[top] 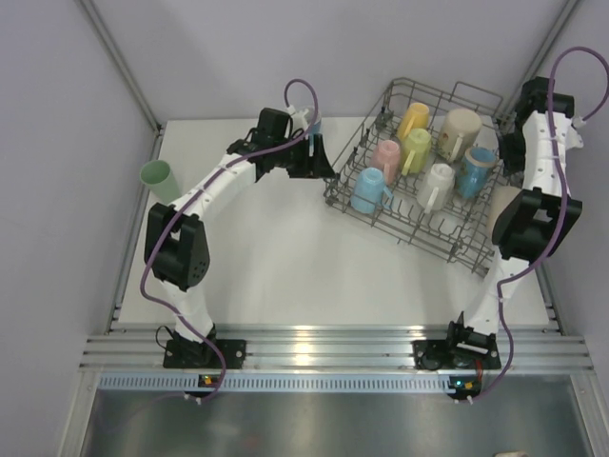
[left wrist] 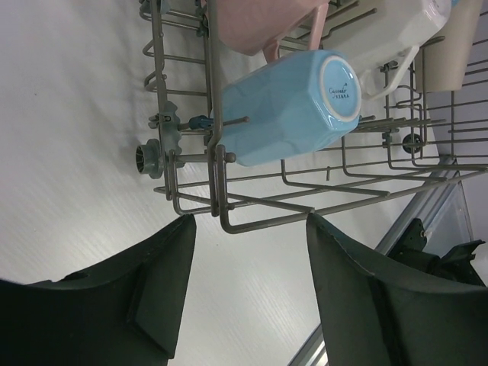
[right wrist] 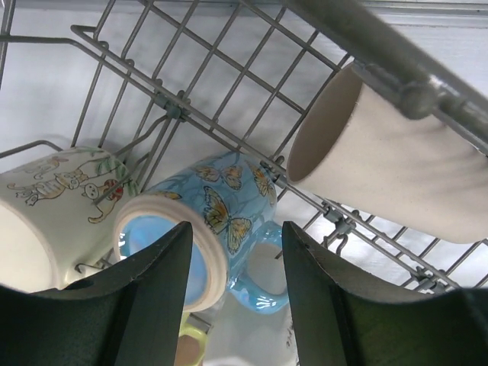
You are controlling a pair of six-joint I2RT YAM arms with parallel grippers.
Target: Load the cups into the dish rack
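Observation:
The dish rack holds several cups: a light blue cup at its near left corner, a pink cup, a white mug, a yellow cup, a lime cup, a large cream mug and a blue butterfly mug. A beige cup lies at the right side, partly hidden by the right arm from above. My left gripper stands open by the rack's left corner, its fingers apart. Open over the right side, near the butterfly mug, is my right gripper, holding nothing.
A green cup stands at the far left of the white surface. Another object, bluish white, is mostly hidden behind the left gripper. The middle and front of the surface are clear.

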